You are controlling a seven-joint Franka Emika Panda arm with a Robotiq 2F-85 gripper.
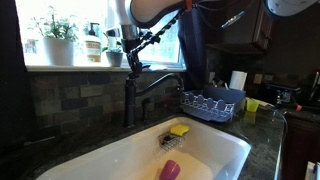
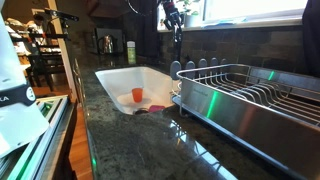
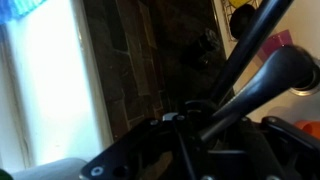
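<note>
The black faucet point(image 1: 130, 103) rises behind the white sink point(image 1: 95, 160), its spout point(image 1: 168, 80) reaching over the basin. No water shows below the spout. My gripper point(image 1: 134, 70) is at the top of the faucet, shut on its handle as far as the views show; the contact is small and dark. In the wrist view, the dark fingers point(image 3: 205, 135) meet the base of a black rounded bar, and the spout point(image 3: 250, 45) runs alongside. A reddish cup point(image 2: 137, 95) stands in the sink, near a pink cup lying on its side. A yellow sponge point(image 1: 180, 129) lies on the sink's back side.
A dish rack point(image 1: 212, 103) occupies the counter right of the sink. Potted plants point(image 1: 57, 47) and a bottle point(image 1: 92, 47) line the windowsill close to the arm. Dark tiled wall backs the faucet. Bare counter point(image 2: 130, 145) lies in front of the rack.
</note>
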